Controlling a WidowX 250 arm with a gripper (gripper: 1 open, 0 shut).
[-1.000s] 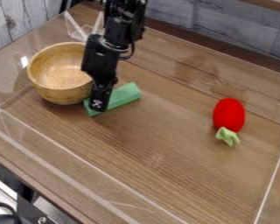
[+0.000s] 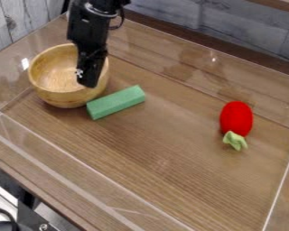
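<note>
My gripper (image 2: 93,70) hangs over the right part of a yellow-tan bowl (image 2: 57,79) at the upper left, its fingers pointing down; whether they touch the bowl or hold anything is unclear. Just below and to the right of the bowl, a green block (image 2: 116,102) lies on the wooden table (image 2: 147,162).
A red object (image 2: 237,117) with a pale green top, like a toy vegetable, lies at the right. The middle and front of the table are clear. A wall borders the table at the upper left, and a dark cable (image 2: 0,215) shows at the lower left.
My gripper has moved up and left, from over the green block to over the bowl. The green block now shows fully, in the same place as before.
</note>
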